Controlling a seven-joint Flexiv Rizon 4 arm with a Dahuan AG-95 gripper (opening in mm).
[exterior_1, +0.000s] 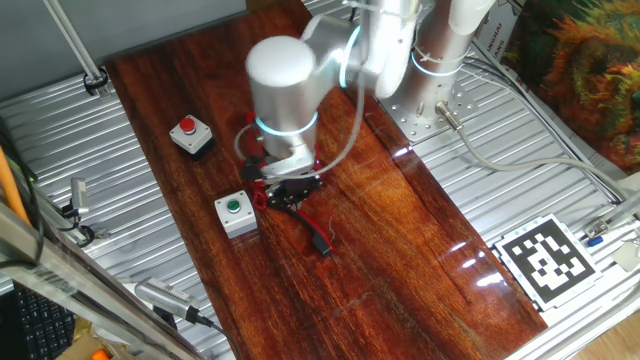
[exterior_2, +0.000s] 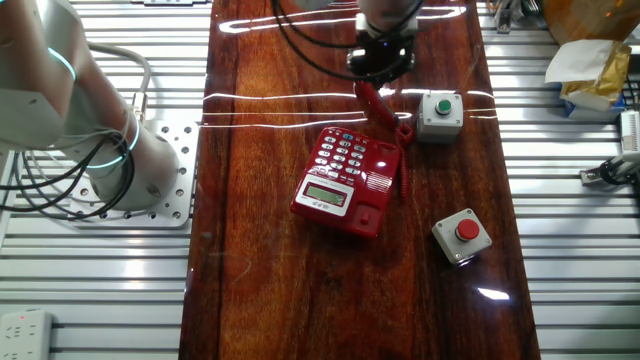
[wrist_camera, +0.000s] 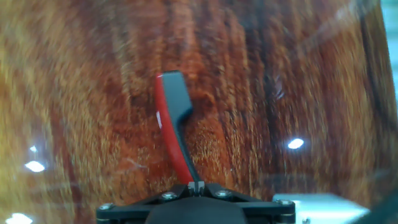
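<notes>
A red and black telephone handset (wrist_camera: 176, 130) lies off its base on the wooden table, its far end free. In exterior view 1 my gripper (exterior_1: 292, 186) hangs low over the handset's near end. The pale fingertips meet in the wrist view, so my gripper is shut, with nothing clearly visible between them. The handset's near end is hidden behind the gripper there. A red telephone base (exterior_2: 347, 180) with keypad and small display shows in exterior view 2, its coiled cord (exterior_2: 404, 165) beside it. The arm mostly covers the base in exterior view 1.
A box with a green button (exterior_1: 234, 207) stands close beside the handset. Another with a red button (exterior_1: 188, 126) sits farther back. The front right of the wooden table (exterior_1: 400, 290) is clear. A marker board (exterior_1: 546, 262) lies off its right edge.
</notes>
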